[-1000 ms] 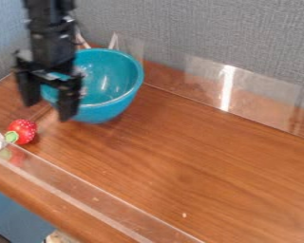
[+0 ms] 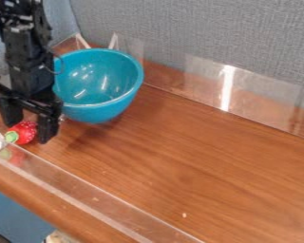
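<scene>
My black gripper (image 2: 28, 116) is at the left of the camera view, open, its fingers lowered around a small red strawberry-like toy (image 2: 24, 134) with a green end, which lies on the wooden table (image 2: 205, 171). Whether the fingers touch it is unclear. Just right of and behind the gripper sits a teal bowl (image 2: 98, 85), with no contents visible.
Clear plastic guards run along the front and back edges of the table, with a grey padded wall (image 2: 218, 38) behind. The middle and right of the table are free.
My gripper has moved left and down from in front of the bowl to over the red toy. The bowl and toy look unmoved.
</scene>
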